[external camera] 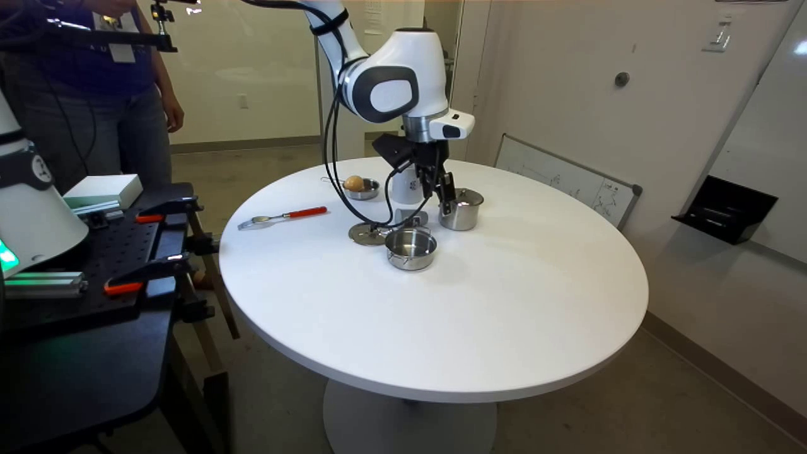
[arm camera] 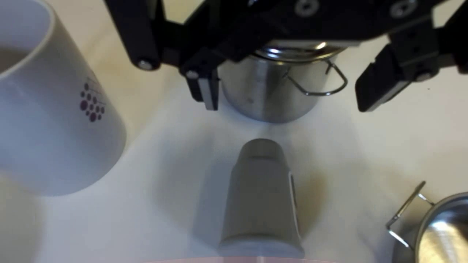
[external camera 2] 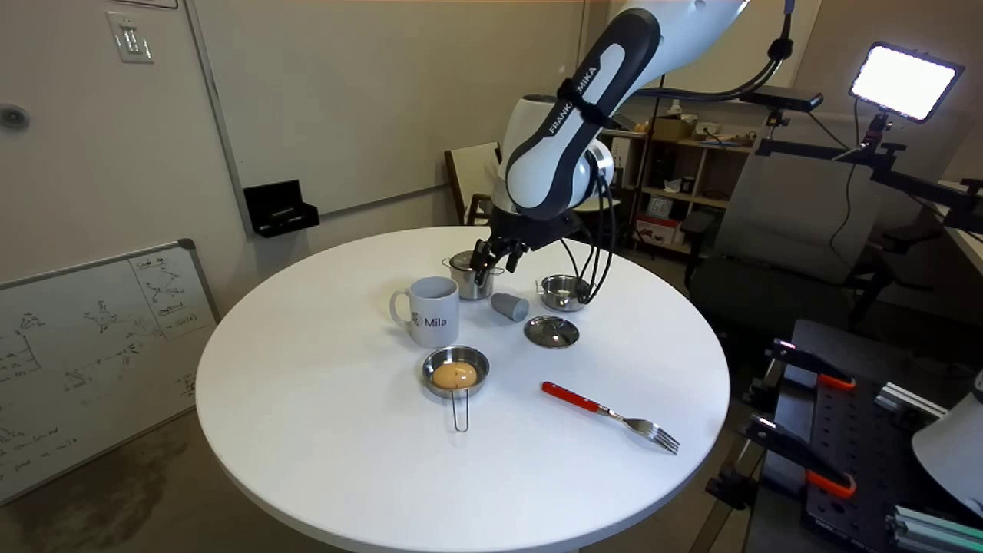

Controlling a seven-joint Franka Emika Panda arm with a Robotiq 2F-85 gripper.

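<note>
My gripper stands open, with a wide gap between its two black fingers and nothing held. Behind that gap in the wrist view is a lidded steel pot (arm camera: 272, 94) with wire handles. A grey tapered cup (arm camera: 263, 201) lies on its side in front of the pot, below the fingers in the picture. To the left stands a white mug (arm camera: 57, 122) with a printed logo. An open steel pan (arm camera: 447, 232) shows at the lower right. From the second exterior view, the gripper (external camera 2: 495, 267) hangs close to the pot (external camera 2: 472, 282); contact cannot be judged.
A small pan (external camera 2: 431, 372) holds an egg-like brown object (external camera 2: 454, 375). Nearby lie a loose steel lid (external camera 2: 552, 332) and a red-handled fork (external camera 2: 590, 404). The front and right of the round white table (external camera: 522, 318) are clear in the first exterior view.
</note>
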